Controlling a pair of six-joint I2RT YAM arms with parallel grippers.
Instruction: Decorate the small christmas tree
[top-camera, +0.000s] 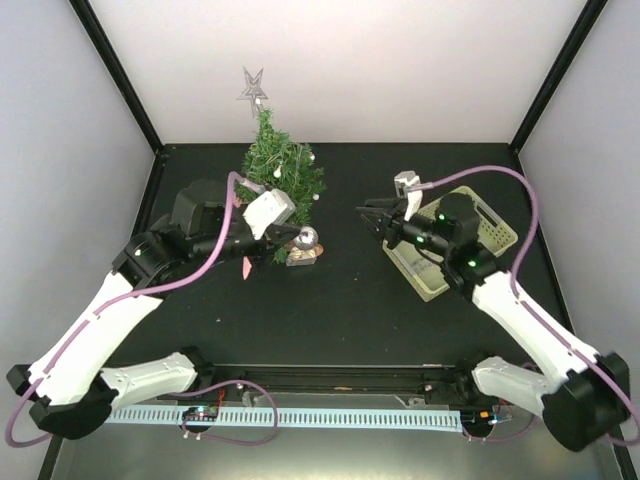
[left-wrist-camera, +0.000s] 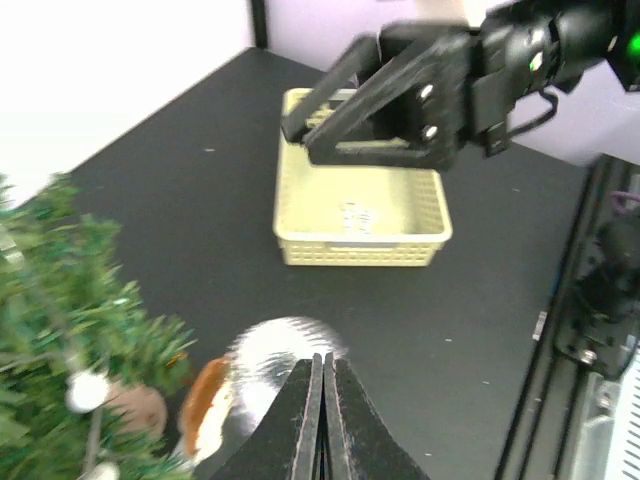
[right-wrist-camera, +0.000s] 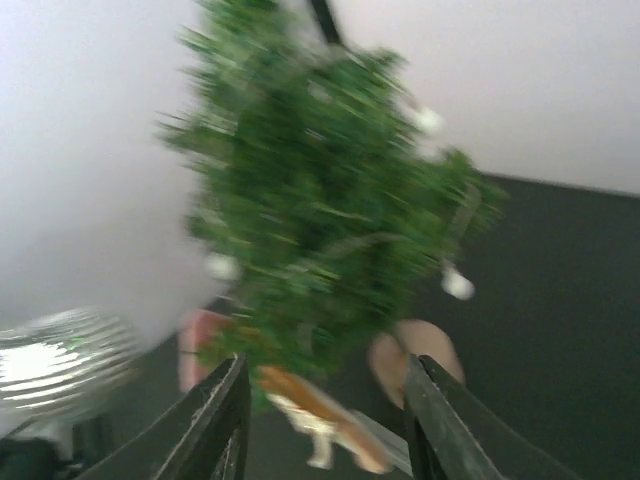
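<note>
The small green tree (top-camera: 280, 165) stands at the back left, topped by a silver star (top-camera: 253, 87). A shiny silver ball ornament (top-camera: 306, 238) hangs at the tip of my left gripper (top-camera: 296, 232), in front of the tree's lower right side. In the left wrist view that gripper is shut, with the ball (left-wrist-camera: 285, 360) blurred just beyond its fingertips; its thin hanger is not visible. My right gripper (top-camera: 364, 215) is apart from the ball, right of the tree. In the right wrist view its fingers (right-wrist-camera: 232, 425) are spread with nothing gripped; the tree (right-wrist-camera: 310, 190) is beyond.
A pale yellow basket (top-camera: 425, 290) lies under the right arm, with a few small clear pieces inside. Near the tree's base are a brown-and-white decoration (top-camera: 305, 252) and a pink one (top-camera: 246, 267). The front middle of the table is clear.
</note>
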